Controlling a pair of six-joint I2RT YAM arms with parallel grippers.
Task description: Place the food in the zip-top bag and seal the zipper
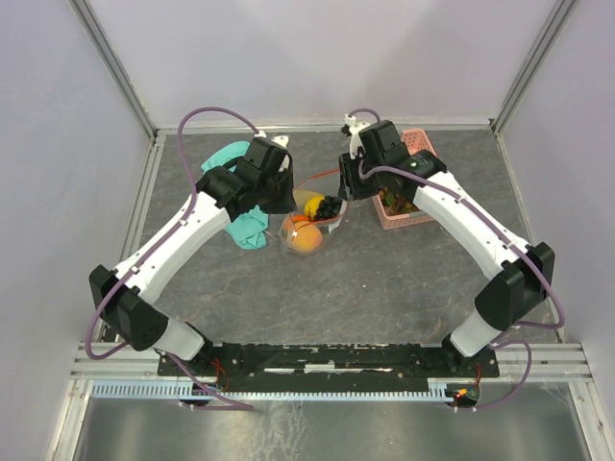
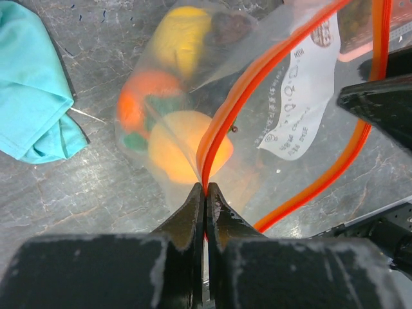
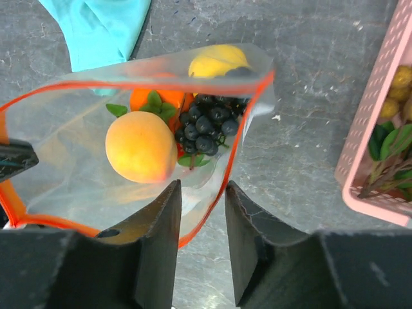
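The clear zip bag with orange zipper [image 2: 251, 77] holds a large orange fruit [image 3: 141, 147], a yellow fruit [image 3: 212, 61], dark grapes [image 3: 206, 129], red-orange produce [image 2: 148, 93] and green leaves. My left gripper is shut on the bag's zipper edge, holding one side of the mouth. My right gripper is at the opposite side of the mouth, part open, with the orange zipper edge between its fingertips; whether it grips is unclear. The mouth stands open between them.
A turquoise cloth [image 1: 245, 230] lies left of the bag. A pink basket [image 3: 354, 167] with more produce stands at the right, behind the right arm. The bare mat toward the front is free.
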